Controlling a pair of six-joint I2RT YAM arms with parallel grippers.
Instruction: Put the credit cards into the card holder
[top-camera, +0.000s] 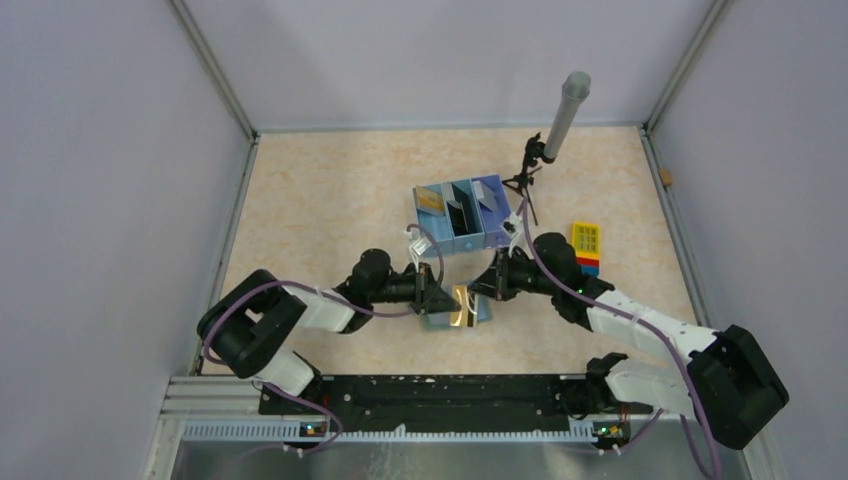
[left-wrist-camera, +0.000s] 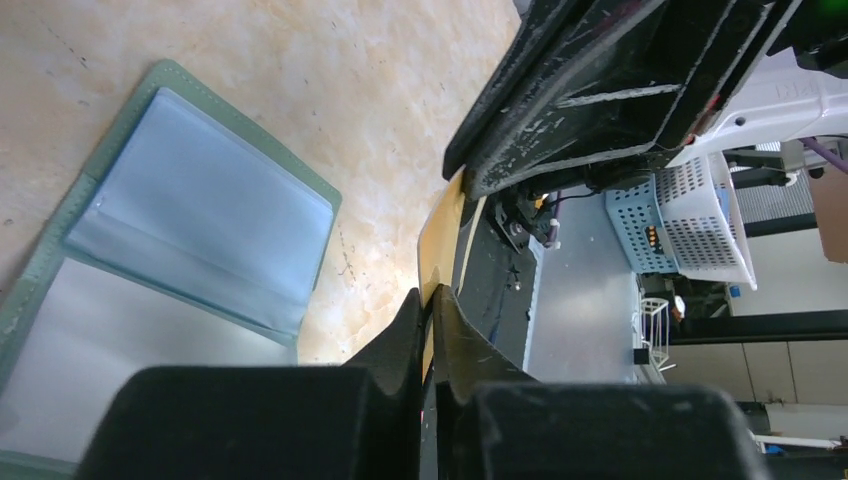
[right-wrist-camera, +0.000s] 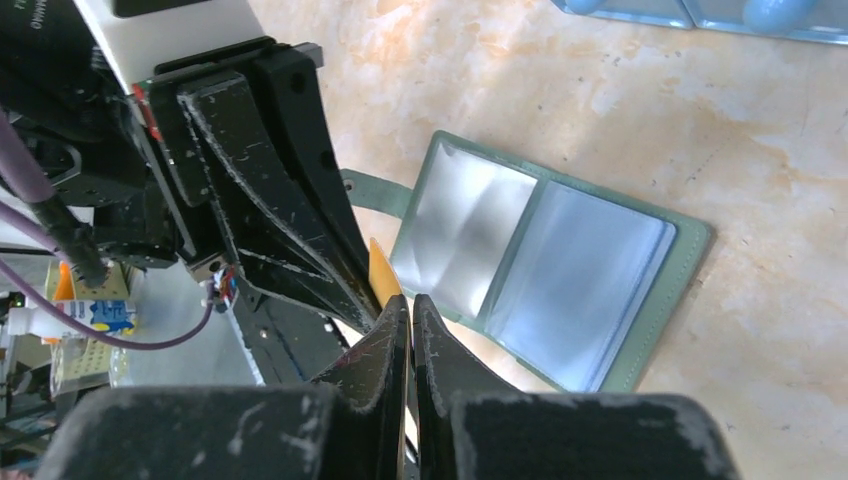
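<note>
A gold card (top-camera: 463, 309) with a dark stripe is held on edge between both grippers. My left gripper is shut on it; the card's thin gold face (left-wrist-camera: 440, 240) runs from these fingertips up to the other gripper. In the right wrist view my right gripper is shut on the same card (right-wrist-camera: 380, 272), seen almost edge-on. The open card holder (right-wrist-camera: 590, 275), grey-green with clear pockets, lies flat on the table under the card. Its pockets look empty where they show; the arms and card cover part of it from above.
Behind the grippers stands a three-compartment blue and purple box (top-camera: 466, 243) with more cards leaning in it. A microphone on a small tripod (top-camera: 525, 183) is at its right. A yellow, red and blue block (top-camera: 585, 245) lies near the right arm. The table's left side is clear.
</note>
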